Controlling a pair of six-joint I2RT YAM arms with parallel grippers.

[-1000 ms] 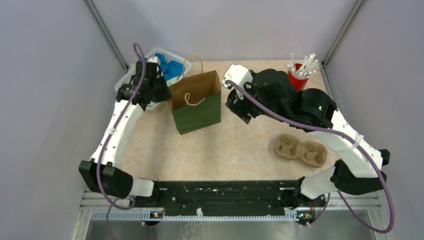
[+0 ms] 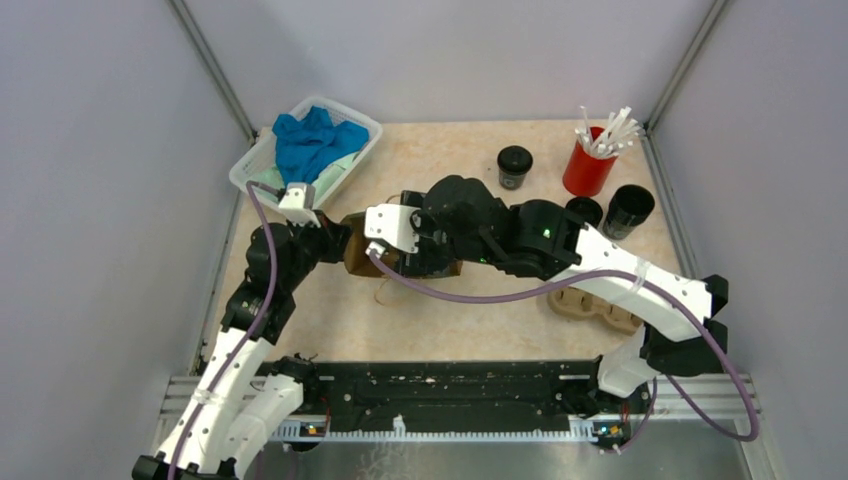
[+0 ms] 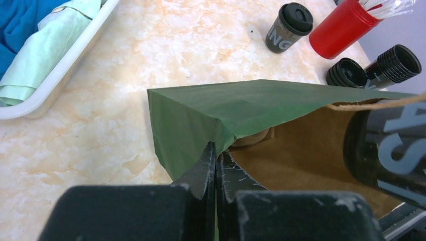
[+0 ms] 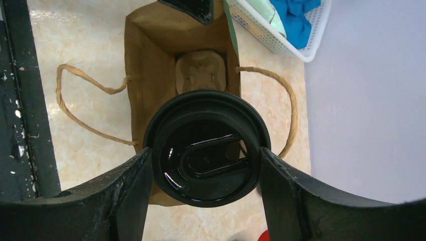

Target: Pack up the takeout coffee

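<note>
The green paper bag (image 3: 186,120), brown inside with twine handles, stands open at the table's middle left, a pulp cup holder (image 4: 200,70) on its floor. My left gripper is shut at the bag's left upper edge, pinching its thin paper. My right gripper is shut on a black lidded coffee cup (image 4: 206,128), held over the bag's opening; in the top view the arm hides much of both.
A white basket (image 2: 255,160) of cloths is at back left. Lidded cup (image 2: 514,165), red straw container (image 2: 585,170) and stacked cups (image 2: 628,210) are at back right. A spare holder (image 2: 590,305) lies front right.
My left gripper and the bag have come down toward the front. My right gripper has moved left with the cup, over the bag.
</note>
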